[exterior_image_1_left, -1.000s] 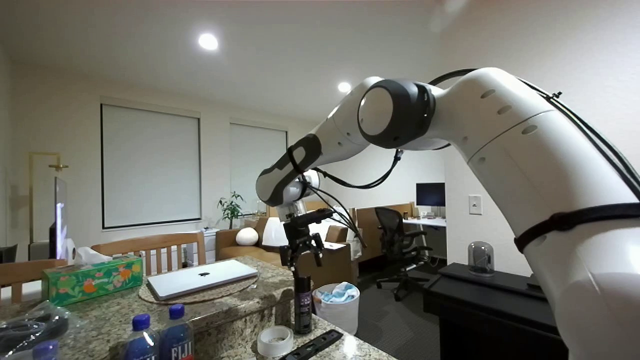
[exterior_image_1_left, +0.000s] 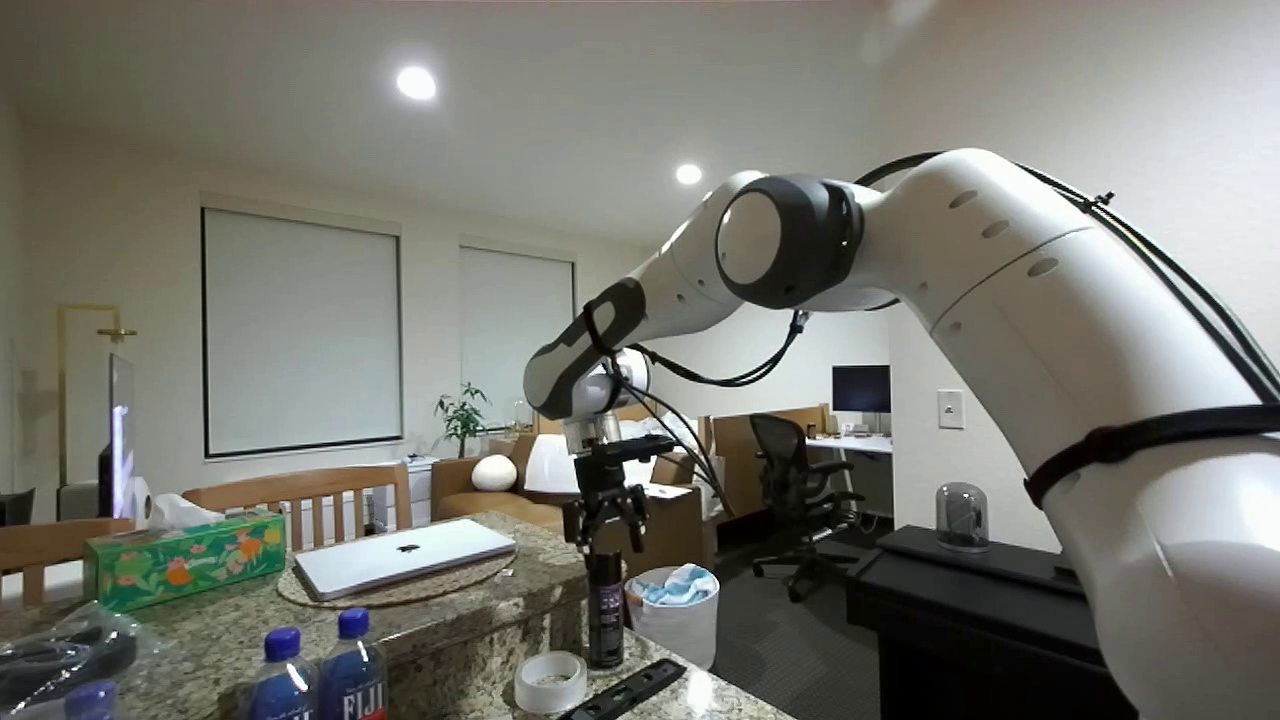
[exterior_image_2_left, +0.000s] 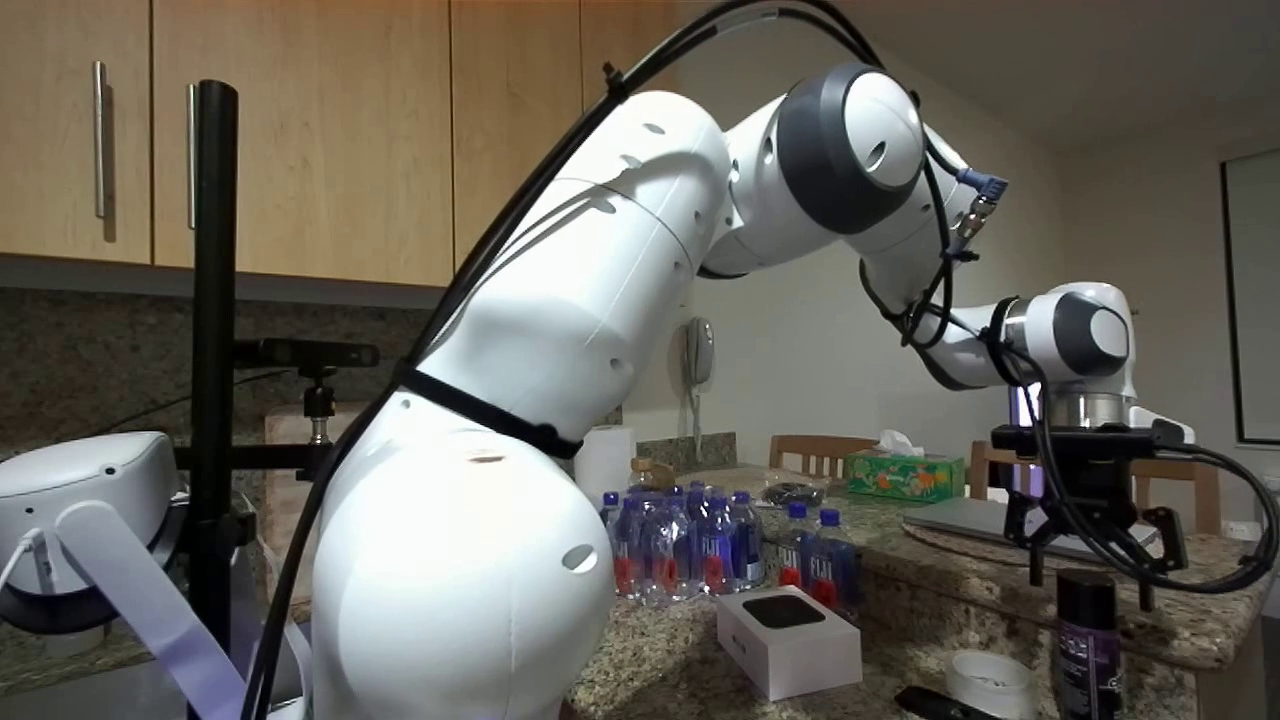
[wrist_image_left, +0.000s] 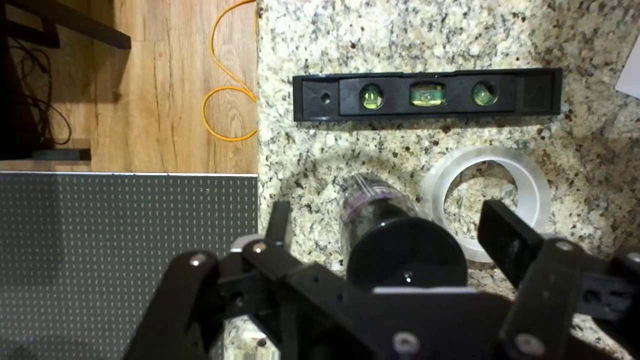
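A black spray can with a purple-banded label (exterior_image_1_left: 606, 612) stands upright on the granite counter near its edge. Directly above it hangs my gripper (exterior_image_1_left: 611, 536), open and pointing down. In the wrist view the can's black cap (wrist_image_left: 408, 252) appears between the two spread fingers, with one finger (wrist_image_left: 278, 223) to its left and the other to its right. Exterior view 2 has the fingertips at about the height of the cap (exterior_image_2_left: 1086, 590); contact cannot be made out. Beside the can lie a roll of clear tape (wrist_image_left: 534, 186) and a black spirit level (wrist_image_left: 429, 96).
A raised counter carries a closed laptop (exterior_image_1_left: 408, 556) and a green tissue box (exterior_image_1_left: 186, 558). Several water bottles (exterior_image_2_left: 672, 546) and a white box (exterior_image_2_left: 789, 648) stand farther along the counter. The counter drops off to the floor (wrist_image_left: 132, 252) close beside the can.
The gripper has shifted slightly to the right in exterior view 1 and turned more upright over the can. The can, tape and level have stayed in place.
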